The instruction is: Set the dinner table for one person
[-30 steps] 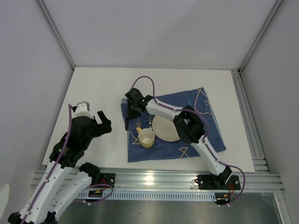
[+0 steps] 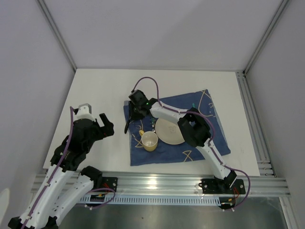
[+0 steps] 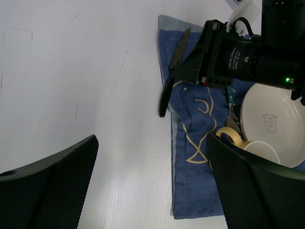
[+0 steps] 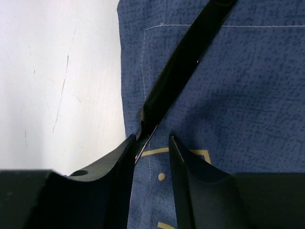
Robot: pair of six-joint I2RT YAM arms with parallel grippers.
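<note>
My right gripper [image 2: 133, 110] reaches over the left edge of the blue cloth [image 2: 187, 156], its fingers open around a dark knife lying slanted on the cloth edge, as the right wrist view also shows [image 4: 176, 71]. A cream plate [image 2: 169, 136] and a yellow mug [image 2: 149, 140] sit on the cloth, with a utensil [image 3: 231, 114] between plate and cloth edge, partly hidden by the mug. My left gripper [image 2: 106, 123] stands open over bare table at the left, nothing between its fingers.
The white table [image 2: 95, 81] is clear at the back and left. The right arm stretches across the cloth, hiding part of the plate's surroundings. Metal rails border the table at the front and right.
The knife's lower end has shifted slightly leftward, toward the cloth's outer edge. The arms are almost unchanged.
</note>
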